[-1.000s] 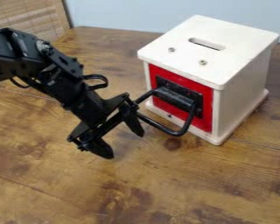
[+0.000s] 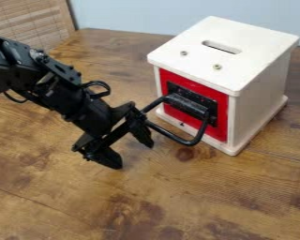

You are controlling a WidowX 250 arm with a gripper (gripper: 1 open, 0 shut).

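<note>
A white wooden box (image 2: pixel 253 66) with a slotted top stands on the right, its red front panel (image 2: pixel 172 85) facing left toward me. A black bar handle (image 2: pixel 193 141) sticks out from that panel. My black gripper (image 2: pixel 125 146) is open at the left of the handle, low over the table, one finger close beside the handle's loop. Whether it touches the handle I cannot tell. Nothing shows held between the fingers.
The wooden table (image 2: pixel 165 206) is clear in front and around the box. A woven panel (image 2: pixel 30 92) lies at the far left behind the arm; a pale wall is at the back.
My gripper has shifted very slightly, its lower finger a little to the right. The box and handle have not visibly moved.
</note>
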